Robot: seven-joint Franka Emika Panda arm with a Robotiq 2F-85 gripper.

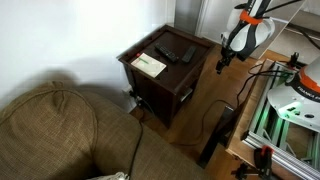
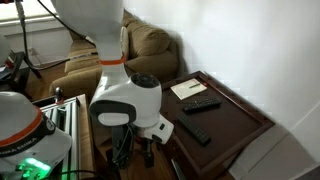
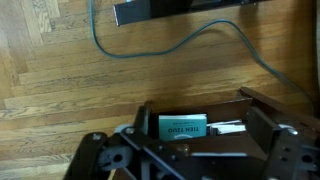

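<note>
My gripper (image 1: 225,65) is open and hangs low beside the dark brown side table (image 1: 136,53), in front of its drawer side. In the wrist view, both black fingers (image 3: 141,122) stand wide apart with nothing held between them. Beyond them, a box with a teal and white label (image 3: 182,128) sits within a dark wooden compartment, partly covered by the gripper body. A slim whitish item (image 3: 228,127) lies beside that box. On the tabletop are a sheet of paper (image 2: 187,89) and two dark remotes, a far one (image 2: 203,103) and a near one (image 2: 192,128).
A dark cable (image 3: 180,47) curves over the wooden floor (image 3: 60,90). A black bar-like object (image 3: 170,8) shows at the wrist view's top. The brown sofa (image 1: 60,130) fills the lower left of exterior view 1. White walls stand behind the table.
</note>
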